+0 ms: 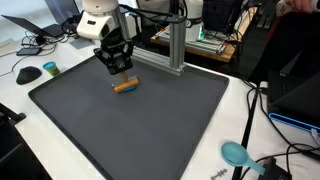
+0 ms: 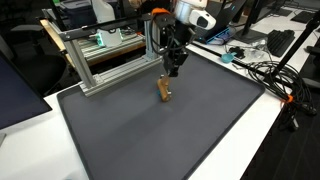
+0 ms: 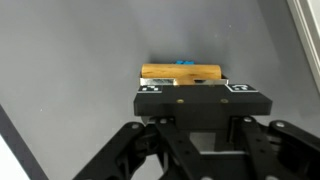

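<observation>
A tan wooden piece with a rounded bar [image 1: 126, 87] is at the far part of the grey work surface [image 1: 140, 125]. My gripper [image 1: 124, 76] comes down from above and is shut on this wooden piece. From the other side, the wooden piece [image 2: 164, 91] stands below the fingers, close to the surface; I cannot tell whether it touches. In the wrist view the bar [image 3: 180, 71] runs crosswise just past the fingertips, and the grip itself is mostly hidden. A small blue patch [image 3: 185, 62] shows beyond the bar; what it belongs to is unclear.
Most of the grey surface in front is bare. A metal frame [image 2: 112, 75] stands along one edge. Outside the surface are a green cup [image 1: 51, 69], a dark rounded object [image 1: 28, 75] and a teal round-headed object [image 1: 238, 156]. Cables [image 2: 285, 85] lie to one side.
</observation>
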